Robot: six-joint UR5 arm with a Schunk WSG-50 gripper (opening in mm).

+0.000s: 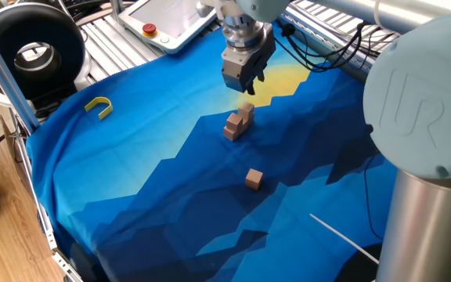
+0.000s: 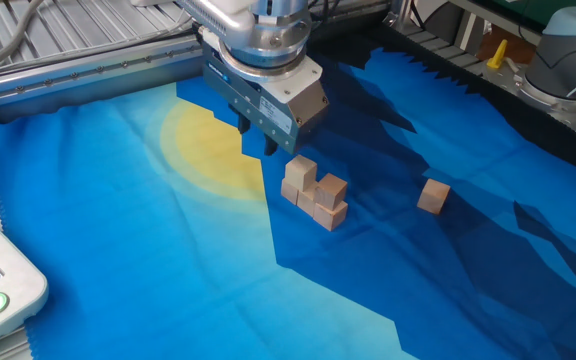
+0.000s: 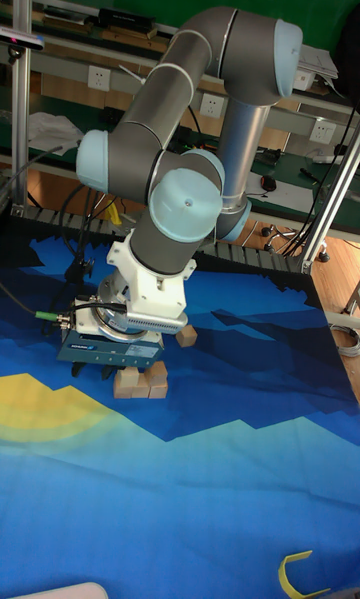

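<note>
Several small wooden cubes form a stack (image 2: 330, 216) on the blue cloth: a bottom row with one cube (image 2: 300, 174) on its left end and another cube (image 2: 332, 190) on its right end, a gap between the two. Apart from it lies a single cube (image 2: 434, 196), also seen as the lone cube (image 1: 254, 179) in exterior view 1. Above the cloth, beside the left end of the stack in exterior view 2, hangs my gripper (image 2: 257, 140). Its two dark fingers (image 2: 271, 143) point down, spread apart with nothing between them. In exterior view 3 the gripper body partly covers the stack.
A yellow curved piece (image 1: 99, 106) lies on the cloth near its edge. The teach pendant (image 1: 167, 19) with its red stop button rests beyond the cloth. A thin white rod (image 1: 343, 236) is near the arm's base. Much of the cloth is bare.
</note>
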